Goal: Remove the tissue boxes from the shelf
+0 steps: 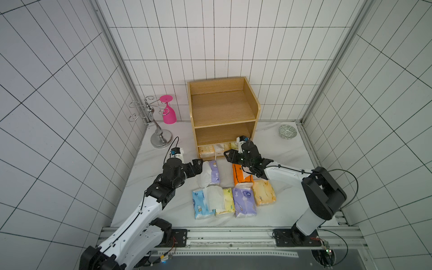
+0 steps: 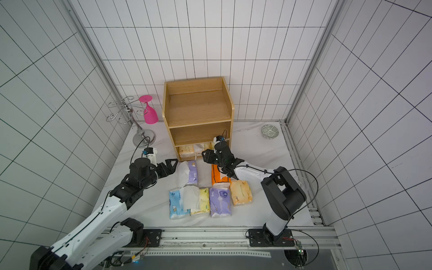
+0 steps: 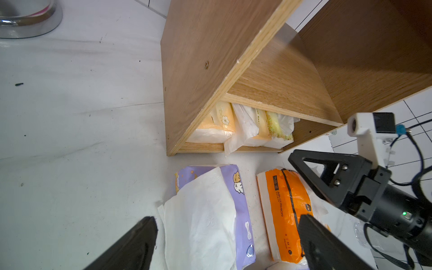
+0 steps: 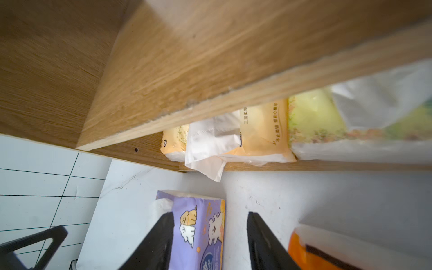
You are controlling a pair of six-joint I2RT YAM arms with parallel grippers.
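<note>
Three soft tissue packs lie side by side on the bottom level of the wooden shelf [image 1: 225, 108]: an orange-yellow pack [image 3: 225, 119], a middle pale orange pack [image 4: 265, 128] with tissue hanging out, and a yellow-green pack [image 4: 315, 117]. My right gripper hangs in front of that level, its fingers apart with nothing between them. Left of the shelf front, my left gripper stands open above the table, near a purple pack [image 3: 240, 202]. An orange pack [image 3: 288, 211] lies before the shelf, partly under the right arm.
Nearer the front are a blue pack [image 1: 202, 204], a yellow pack [image 1: 228, 201], another purple pack [image 1: 244, 202] and an orange-yellow pack [image 1: 263, 192]. A metal rack [image 1: 161, 137] with a pink goblet [image 1: 169, 114] stands back left; a dish [image 1: 287, 131] sits back right.
</note>
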